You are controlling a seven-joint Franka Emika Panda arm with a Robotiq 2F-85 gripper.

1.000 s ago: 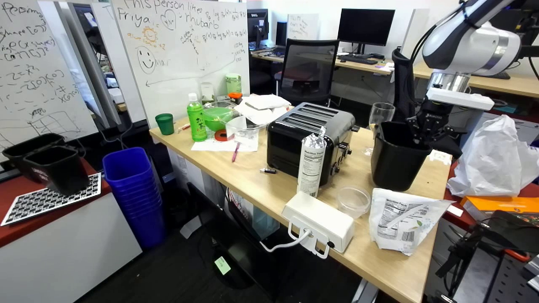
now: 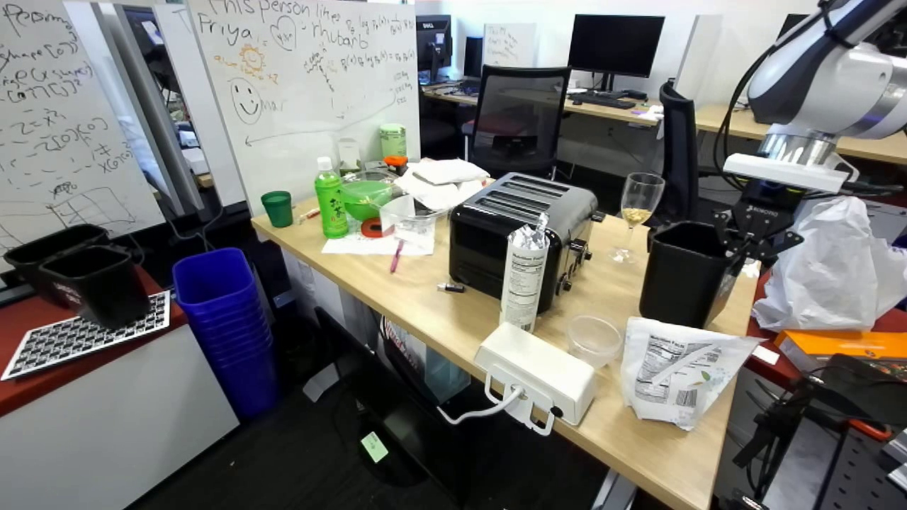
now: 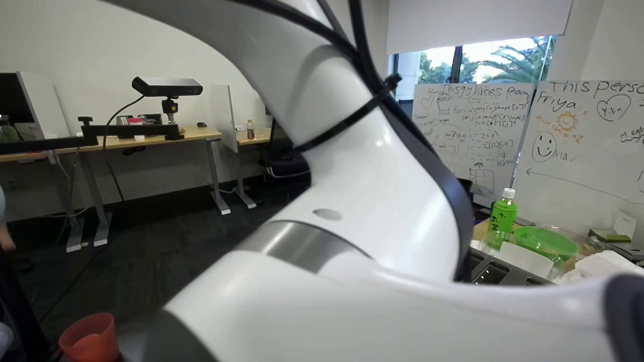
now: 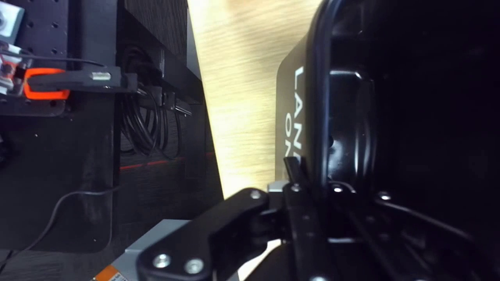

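A black bin point(image 2: 685, 272) stands roughly upright, its top open, at the right end of the wooden table point(image 2: 408, 289) in exterior view 1. My gripper point(image 2: 738, 255) is shut on the bin's rim at its right side. In the wrist view the rim point(image 4: 320, 93) runs down between the fingers of my gripper, with white lettering on the outer wall to its left. The bin's inside is dark there, and I cannot tell what it holds. Exterior view 2 is mostly filled by my arm point(image 3: 386, 199); the gripper and bin do not show in it.
A wine glass point(image 2: 638, 212) stands left of the bin, beyond the toaster point(image 2: 523, 234). In front are a white pouch point(image 2: 684, 374) and a clear bowl point(image 2: 593, 340). A white plastic bag point(image 2: 825, 263) sits off the table's right edge.
My gripper and the bin have moved together to the right and toward the camera. The wine glass, partly covered by the bin before, is now in full view.
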